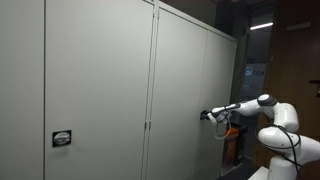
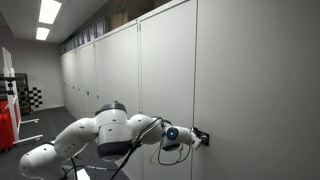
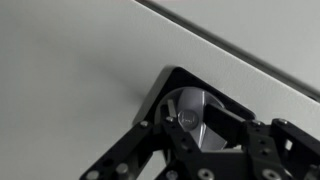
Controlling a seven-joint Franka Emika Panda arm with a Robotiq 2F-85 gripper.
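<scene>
A silver latch knob [image 3: 190, 97] sits in a black recessed plate [image 3: 178, 77] on a pale grey cabinet door [image 3: 80, 90], close to the door's edge seam. My gripper is shut on this knob, one finger on each side, as the wrist view shows. In the first exterior view the gripper [image 1: 207, 115] meets the door at the far right of the cabinet row. From the other side, the gripper [image 2: 197, 138] touches the dark plate beside a door seam. The knob itself is too small to make out there.
Another door latch [image 1: 62, 138] is at the left of the cabinet row. An orange-and-dark bin [image 1: 232, 147] stands beneath the arm. Red cloth or panels [image 2: 7, 120] hang on a rack at the far left. The doors look closed, with bare floor along them.
</scene>
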